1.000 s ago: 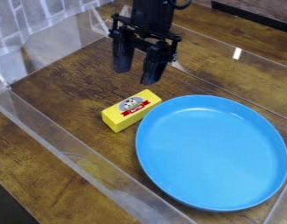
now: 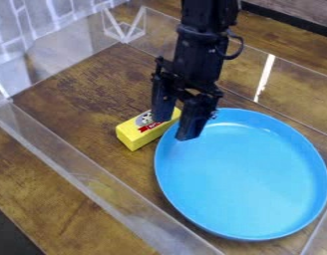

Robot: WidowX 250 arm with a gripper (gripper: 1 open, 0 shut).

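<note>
A yellow box point(image 2: 135, 135) with a small printed label lies on the wooden surface, just left of a large round blue plate point(image 2: 241, 179). The black gripper point(image 2: 178, 122) hangs low above the box's right end and the plate's upper left edge, hiding part of the box. Its fingers appear spread apart; whether it touches the box is unclear.
Clear plastic walls run along the left and right sides of the wooden surface point(image 2: 73, 85). The upper left of the surface is bare, as is the area behind the plate on the right.
The arm and gripper have come down and toward the camera, from behind the yellow box to over its right end. The box and plate appear unmoved.
</note>
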